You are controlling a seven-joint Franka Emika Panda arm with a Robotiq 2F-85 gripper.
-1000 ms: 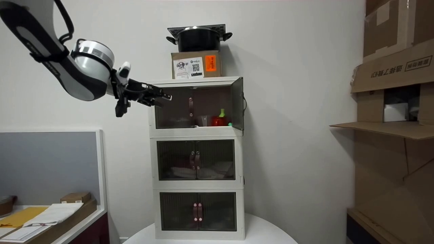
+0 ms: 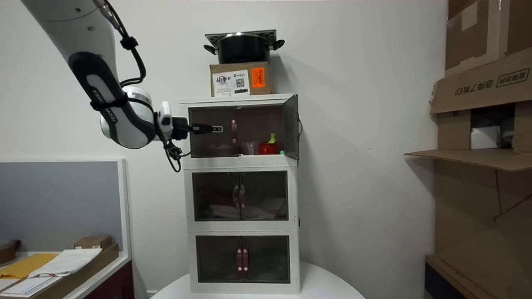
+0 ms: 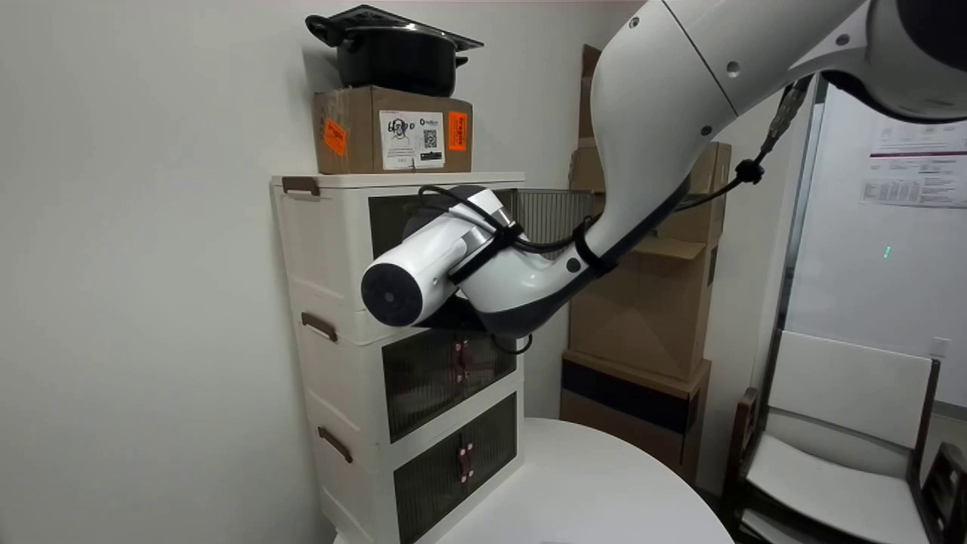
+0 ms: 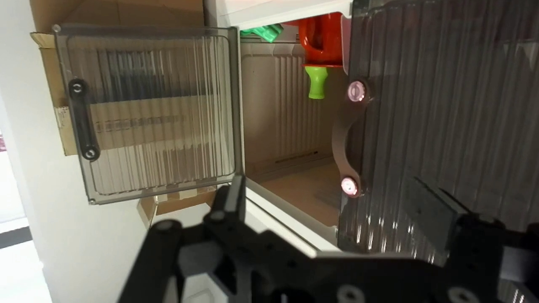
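A white cabinet (image 2: 294, 199) of three stacked units stands on a round table. Its top unit has the right door (image 2: 291, 127) swung open, and the left door (image 2: 212, 132) is closed. In the wrist view a brown handle (image 4: 341, 139) runs along the closed door's free edge. Inside the top unit sit a red container (image 4: 328, 43), a light-green piece (image 4: 317, 83) touching it and a green item (image 4: 268, 33). My gripper is open in front of the top unit, its fingers well apart and nothing between them. In exterior view 2 the arm hides the gripper.
A cardboard box (image 2: 240, 79) carrying a black pot (image 2: 243, 48) rests on the cabinet. The middle doors (image 2: 240, 197) and bottom doors (image 2: 242, 259) are closed. Large cartons (image 2: 479, 209) stand at the right, with bare wall between them and the cabinet.
My arm has moved right and the gripper has turned and levelled, its fingertips now a little lower and in front of the closed left door. The doors and the cabinet's contents look unmoved.
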